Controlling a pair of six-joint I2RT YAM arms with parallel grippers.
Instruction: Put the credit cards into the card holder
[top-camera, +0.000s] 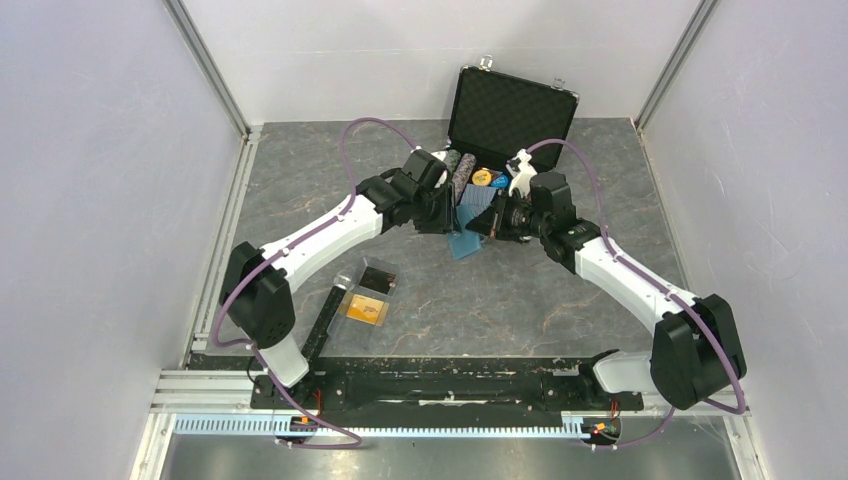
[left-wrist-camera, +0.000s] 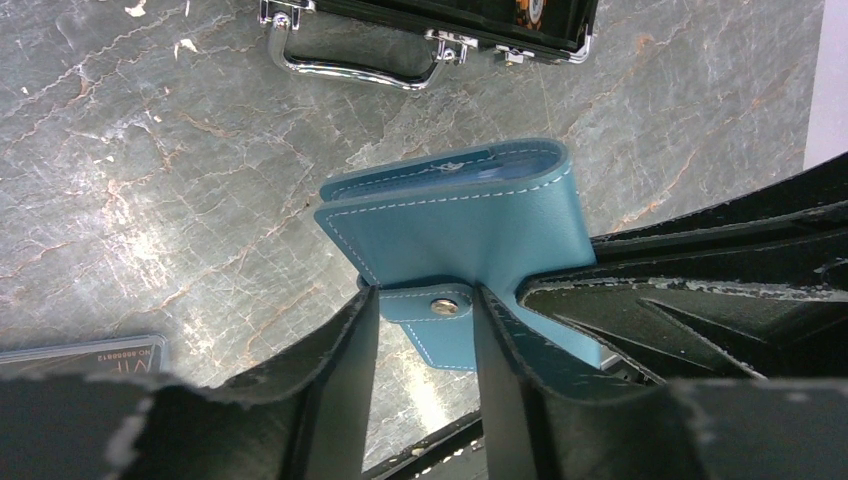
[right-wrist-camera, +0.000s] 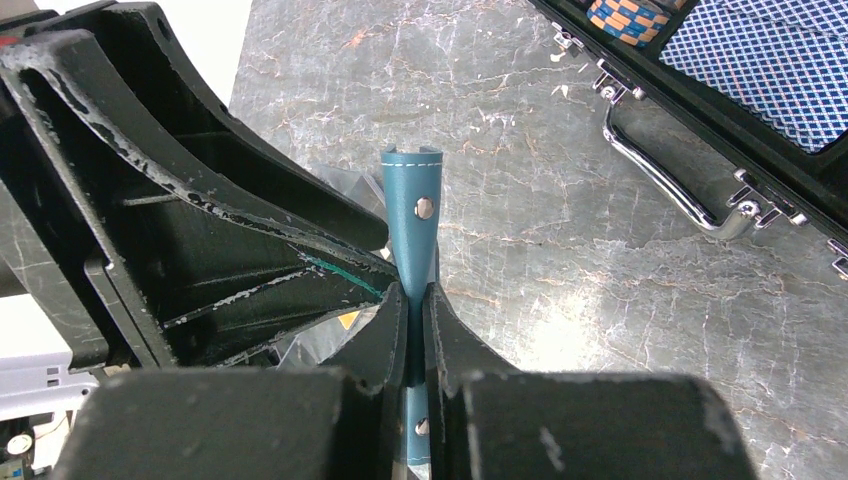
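A blue card holder (left-wrist-camera: 455, 225) with white stitching is held up above the table, its upper edge folded and a snap flap (left-wrist-camera: 415, 302) on its face. My right gripper is shut on the card holder, pinching it edge-on. In the left wrist view my left gripper is part open, with its fingertips on either side of the snap flap; whether they touch it, I cannot tell. Down at the front left, a black card (top-camera: 377, 280) and an orange card (top-camera: 366, 309) lie in clear plastic trays.
An open black case (top-camera: 512, 115) stands at the back, with rolls and round items inside. Its metal handle (left-wrist-camera: 355, 72) points towards the card holder. Front centre and right of the table are clear.
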